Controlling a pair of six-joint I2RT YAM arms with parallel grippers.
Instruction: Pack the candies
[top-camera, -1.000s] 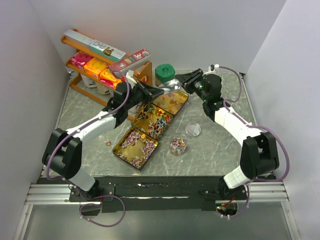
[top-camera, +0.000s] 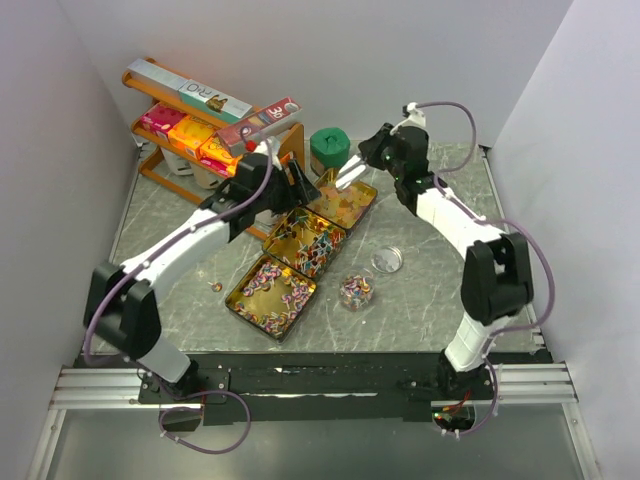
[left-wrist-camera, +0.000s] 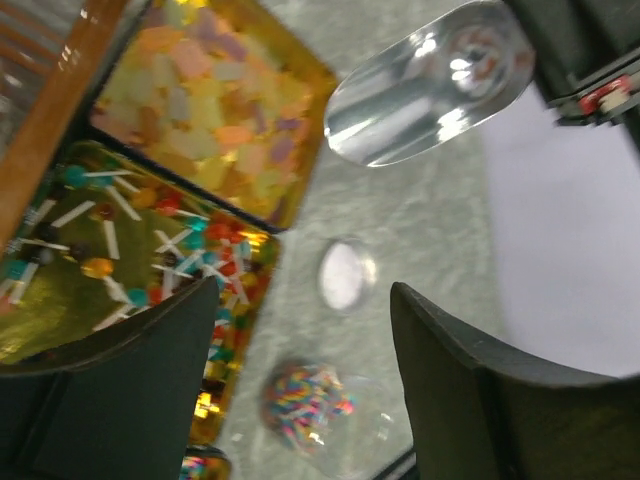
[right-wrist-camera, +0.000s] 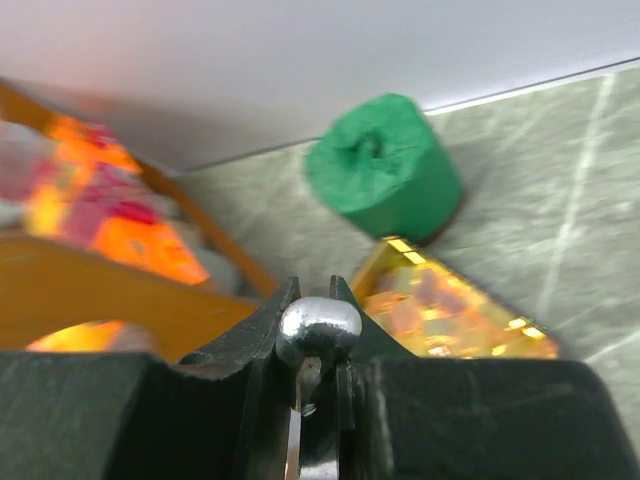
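Observation:
A shiny metal scoop (top-camera: 350, 172) is held by my right gripper (top-camera: 366, 156), shut on its handle; the rounded handle end (right-wrist-camera: 318, 328) shows between the fingers in the right wrist view. The scoop's bowl (left-wrist-camera: 430, 90) hangs over the back tray's side in the left wrist view. My left gripper (top-camera: 312, 186) is open, nothing between its fingers. Three gold trays stand in a slanted row: gummy pieces in the back one (left-wrist-camera: 318, 95), lollipops in the middle one (top-camera: 288, 246), ring-like candies in the front one (top-camera: 262, 304). A clear jar (top-camera: 356, 291) holds mixed candies.
A clear round lid (top-camera: 387, 260) lies beside the jar. Left of the trays stands a wooden shelf (top-camera: 150, 88) with candy boxes; one red box (top-camera: 258, 126) leans across its top. A green roll (right-wrist-camera: 385, 180) is behind the back tray. The counter at right is free.
Earlier both grippers were at the scoop. The left fingers have opened and come away from it; my right gripper has drawn the scoop down and back, tilting it.

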